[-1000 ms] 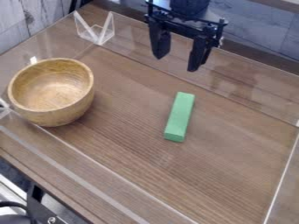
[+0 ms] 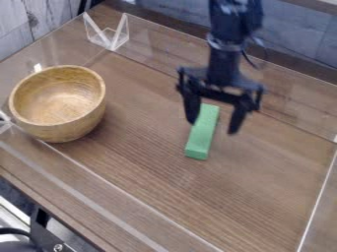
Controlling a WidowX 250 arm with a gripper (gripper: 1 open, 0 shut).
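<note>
My dark gripper [image 2: 214,110] hangs over the middle right of the wooden table, open and slightly blurred, its fingers spread to either side above a green block [image 2: 202,135]. The block lies lengthwise on the table, and the left finger is close to its upper end; whether they touch I cannot tell.
A wooden bowl [image 2: 55,106] sits at the left. A clear plastic V-shaped object [image 2: 108,31] stands at the back left near the table's edge. The front and right of the table [image 2: 243,202] are clear.
My gripper has moved down and toward the front, from the back of the table to over the green block. The block and bowl have not moved.
</note>
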